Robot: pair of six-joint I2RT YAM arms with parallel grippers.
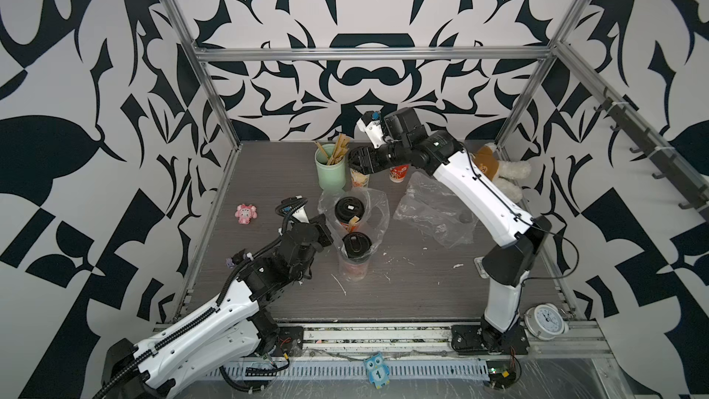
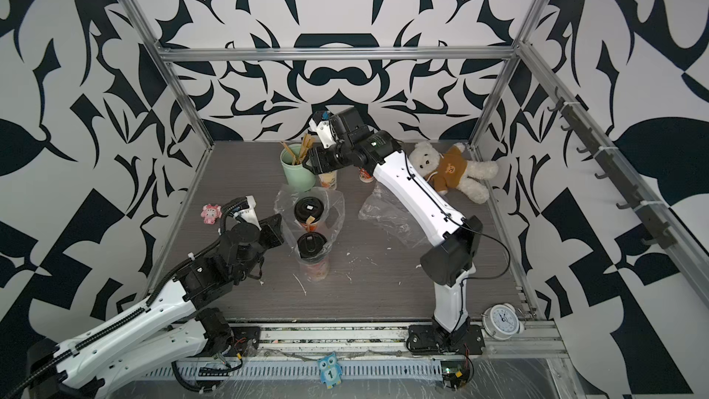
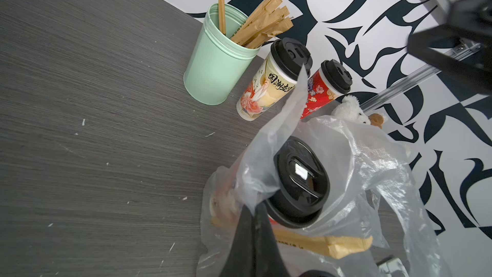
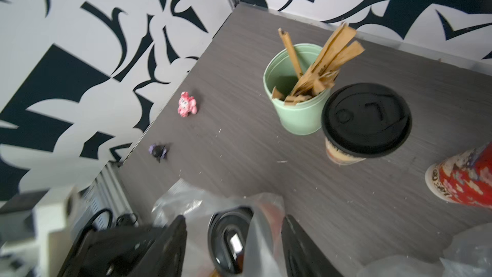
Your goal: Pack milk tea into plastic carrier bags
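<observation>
The clear plastic bag (image 1: 376, 205) stands in the middle of the table with two black-lidded cups in it, the rear one (image 1: 347, 209) and the front one (image 1: 357, 244). A paper-wrapped straw (image 3: 328, 244) lies beside the lid inside. My left gripper is at the bag's left side, shut on a gathered piece of its film. Open and empty, my right gripper hangs high behind the bag, near the green cup (image 1: 331, 173) of straws. A yellowish cup (image 4: 342, 155) and a red cup (image 4: 463, 177) stand at the back.
A second, crumpled clear bag (image 1: 441, 210) lies flat at the right. A teddy bear (image 2: 452, 170) rests at the back right. The pink toy (image 1: 246, 212) sits at the left. The front right of the table holds a white clock, a small white object and scraps.
</observation>
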